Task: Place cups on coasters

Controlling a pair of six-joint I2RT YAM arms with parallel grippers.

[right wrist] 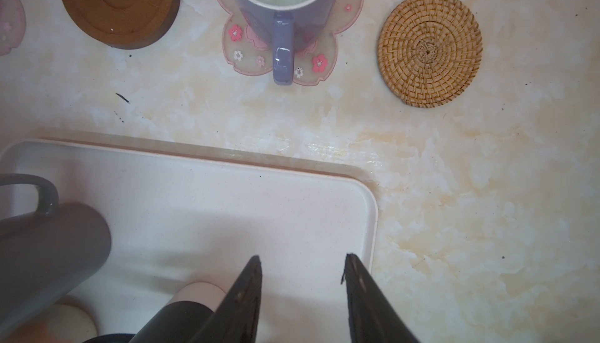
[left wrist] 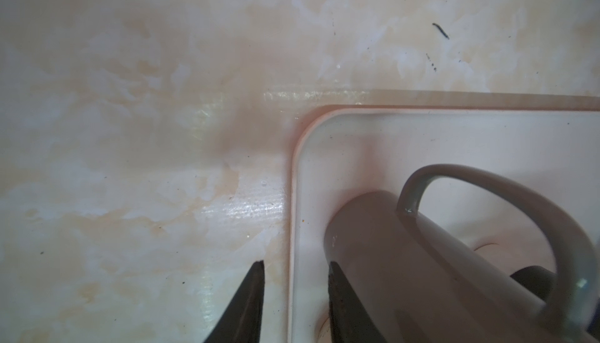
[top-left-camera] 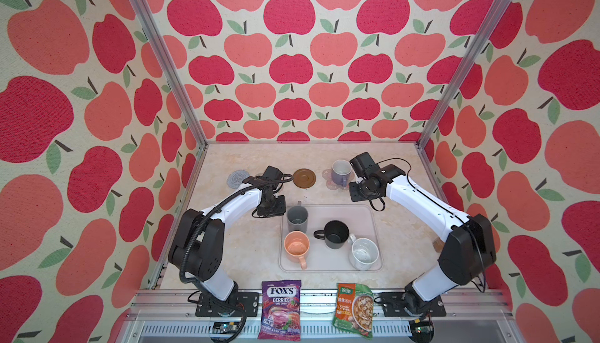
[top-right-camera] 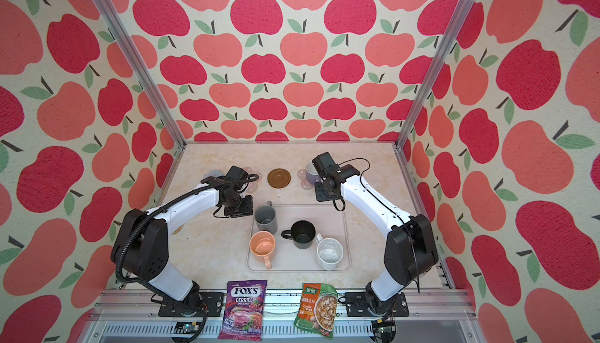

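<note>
A lavender cup (right wrist: 282, 37) stands upright on a pink flower coaster (right wrist: 318, 71). Grey, peach, black and white cups occupy the tray: grey cup (top-left-camera: 297, 219), peach cup (top-left-camera: 297, 245), black cup (top-left-camera: 336, 234), white cup (top-left-camera: 363, 253). A bare wooden coaster (top-left-camera: 304, 178) and a woven coaster (right wrist: 430, 49) lie behind the tray. My left gripper is open at the tray's left edge, beside the grey cup and apart from it. Over the tray's back right part, my right gripper stands open, empty, in front of the lavender cup.
The shallow white tray (top-left-camera: 375, 230) has a low raised rim. At the back left, a grey coaster (top-left-camera: 237, 179) lies near another pink flower coaster (top-right-camera: 252, 186), partly behind my left arm. Two snack bags, purple (top-left-camera: 281, 310) and green-orange (top-left-camera: 353, 309), lie at the front.
</note>
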